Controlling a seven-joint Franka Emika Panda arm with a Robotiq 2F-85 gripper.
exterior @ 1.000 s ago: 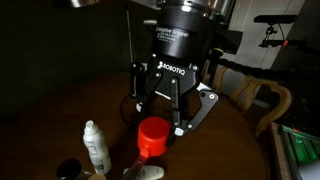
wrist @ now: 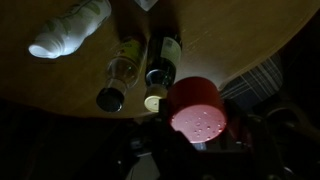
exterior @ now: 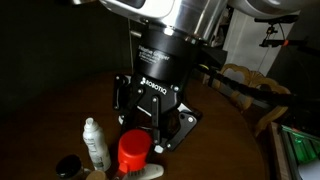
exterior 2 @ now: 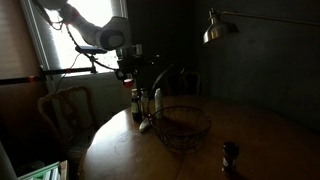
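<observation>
In exterior view 1 my gripper (exterior: 148,122) is shut on an object with a bright red top (exterior: 134,148), held just right of the bottles. Small holes dot the red top (wrist: 196,110) in the wrist view; its lower part is hidden. Exterior view 2 shows the gripper (exterior 2: 127,76) left of centre, above the table, with the red piece (exterior 2: 128,83) beneath it.
A white bottle (exterior: 96,145) stands close to the held object. In the wrist view, a clear bottle (wrist: 125,62) and a dark gold-capped bottle (wrist: 161,62) stand side by side. A wire basket (exterior 2: 181,128) and a small dark container (exterior 2: 229,157) occupy the table.
In exterior view 1 the gripper and the red-topped object have shifted left and lower, toward the bottles, and the gripper has tilted. The bottles have stayed put.
</observation>
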